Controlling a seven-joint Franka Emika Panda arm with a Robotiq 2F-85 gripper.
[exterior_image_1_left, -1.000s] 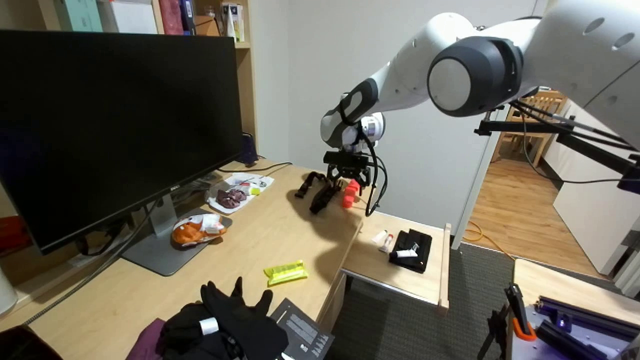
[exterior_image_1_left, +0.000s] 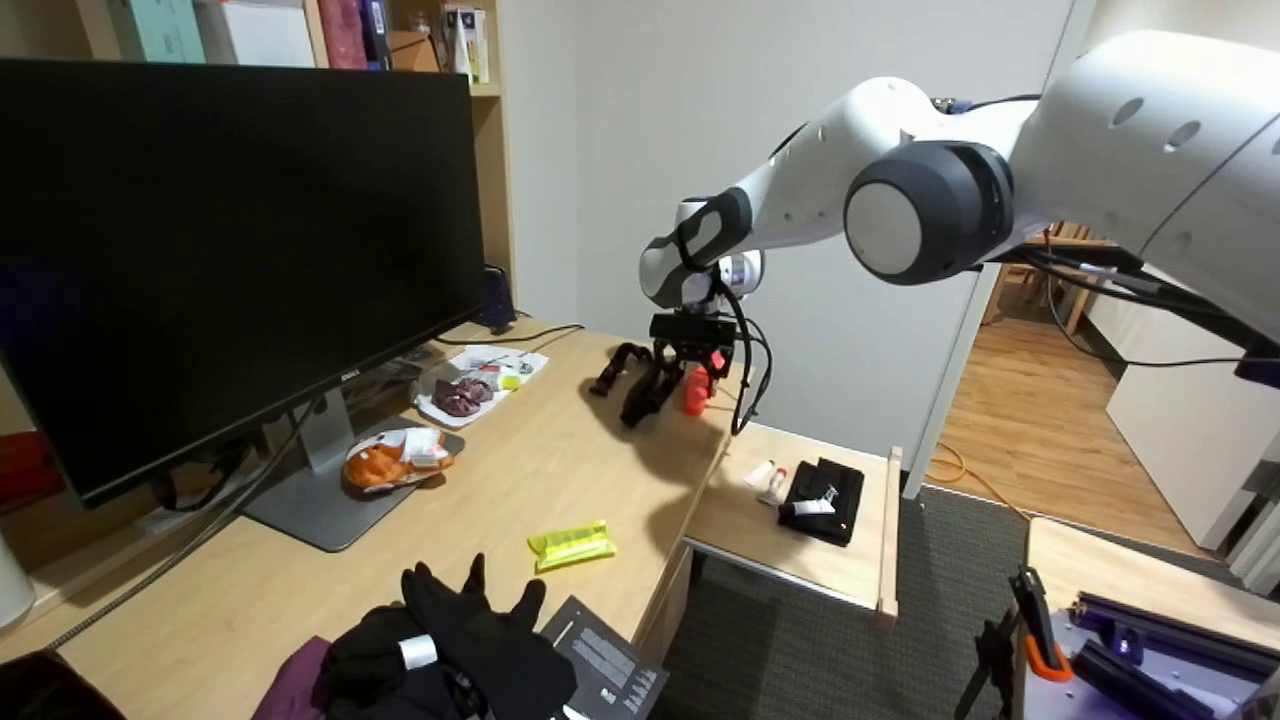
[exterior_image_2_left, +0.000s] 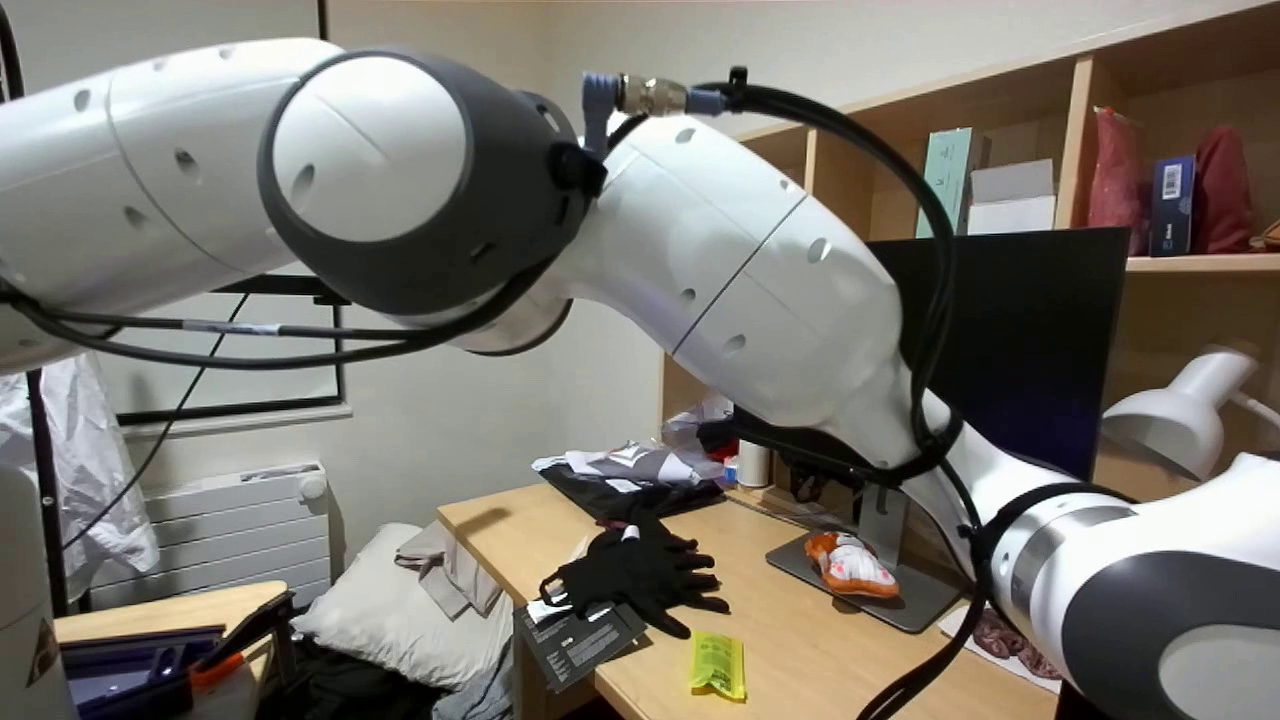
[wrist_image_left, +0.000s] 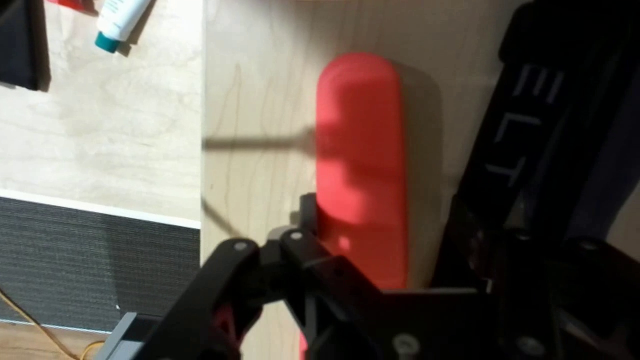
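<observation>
A long red object (wrist_image_left: 363, 162) with a rounded end lies on the desk in the wrist view; its near part is covered by my gripper. The left fingertip (wrist_image_left: 307, 211) is right against its left edge. On the other side the dark right finger blends into a black strap, so contact there cannot be told. My fingers are part open around the red object. In exterior view 1 my gripper (exterior_image_1_left: 693, 360) is low at the desk's far end, over the red object (exterior_image_1_left: 697, 391).
The lettered black strap (wrist_image_left: 522, 126) lies close on the right. A lower side table (exterior_image_1_left: 798, 546) holds a black pouch (exterior_image_1_left: 825, 498) and small tubes. Nearer are a yellow packet (exterior_image_1_left: 572, 546), black gloves (exterior_image_1_left: 474, 636) and the monitor (exterior_image_1_left: 240, 264). Mid-desk is mostly clear.
My gripper has come down slightly onto the red object, and its fingers look closer together. The elbow has shifted a little. Other things on the desk stay where they were.
</observation>
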